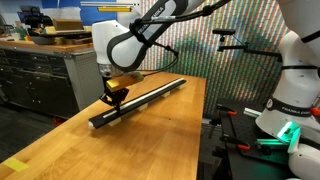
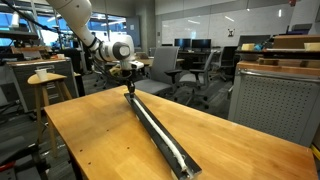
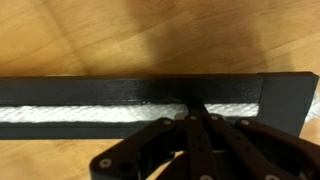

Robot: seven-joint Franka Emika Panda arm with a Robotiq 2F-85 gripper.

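Note:
A long black channel [image 2: 152, 125] lies on the wooden table, with a white strip [image 3: 80, 114] running along its length. My gripper [image 1: 117, 106] is over the end of the channel nearer the arm's base. In the wrist view the dark fingertips [image 3: 194, 104] meet at the strip, close to a black end piece [image 3: 286, 100], beyond which some white material pokes out. The gripper looks shut, and nothing shows between its fingers. Whether the tips touch the strip is hard to tell.
Wide bare areas of the wooden table [image 1: 150, 145] lie on both sides of the channel. A yellow patch [image 1: 14, 164] marks a table corner. My own white arm's base [image 1: 290, 90] stands at the right in exterior view 1. Chairs and cabinets are further off.

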